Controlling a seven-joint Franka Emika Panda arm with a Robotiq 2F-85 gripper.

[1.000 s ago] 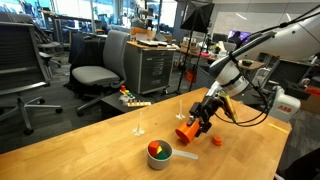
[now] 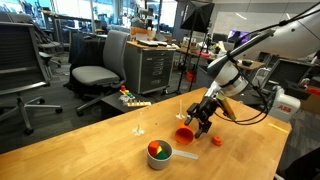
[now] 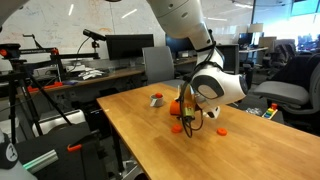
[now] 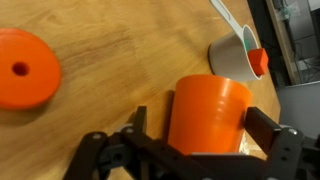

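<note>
An orange cup [image 4: 205, 112] lies between the fingers of my gripper in the wrist view. Its side lies close against the right finger [image 4: 262, 128], while a strip of table shows between it and the left finger. The fingers are part open. In exterior view 1 the cup [image 2: 184, 135] is low at the table, with the gripper [image 2: 197, 131] right beside it. Exterior view 2 has the cup [image 3: 177, 108] partly hidden by the gripper [image 3: 186, 120].
A grey pot [image 2: 160, 153] with colourful things inside stands left of the gripper, its handle pointing to the right in exterior view 1. A red round piece [image 2: 217, 141] lies to the right; it looks large in the wrist view [image 4: 25, 70]. The table's left part is clear.
The cup was tilted beside the gripper a second ago and now lies on its side, its mouth toward the camera in exterior view 1. The arm has barely shifted; the pot and red piece have stayed put.
</note>
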